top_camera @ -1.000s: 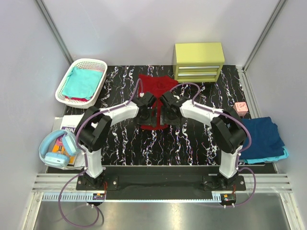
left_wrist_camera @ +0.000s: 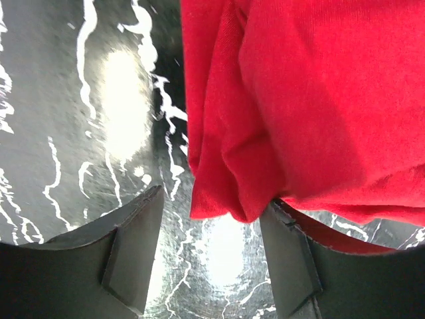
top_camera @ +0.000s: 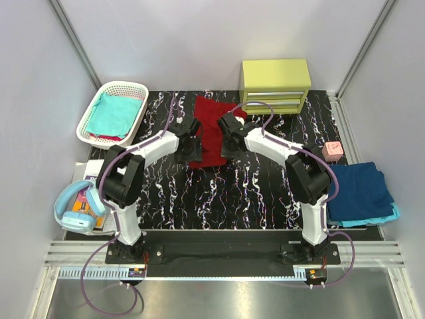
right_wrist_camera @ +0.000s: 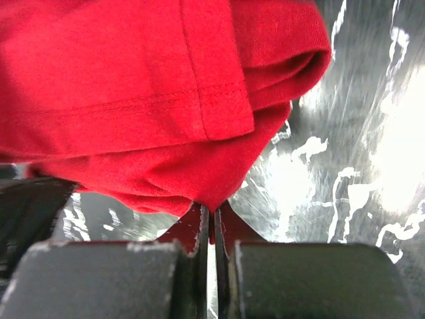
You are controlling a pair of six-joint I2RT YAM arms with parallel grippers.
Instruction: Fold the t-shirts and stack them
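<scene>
A bunched red T-shirt (top_camera: pixel 212 143) lies on the black marbled table between my two arms. At its near left corner, my left gripper has its fingers apart. Red cloth reaches the gap and touches the right-hand finger (left_wrist_camera: pixel 287 256), but the other finger stands clear of it. My right gripper is shut on the shirt's near edge, the red fabric (right_wrist_camera: pixel 219 179) gathering to a point at its tips. In the right wrist view a folded-over flap with a stitched hem lies above that point. From above, the arms hide parts of the shirt.
A white basket (top_camera: pixel 85 126) with turquoise and red cloth stands at the back left. Folded navy cloth (top_camera: pixel 360 191) lies over light-blue cloth at the right. A yellow-green drawer box (top_camera: pixel 275 74) is behind the shirt; headphones (top_camera: pixel 66 216) rest at the left. Front table is clear.
My left gripper has moved left and farther back. The right gripper has shifted slightly left and back, and the shirt's near edge now lies farther from the front.
</scene>
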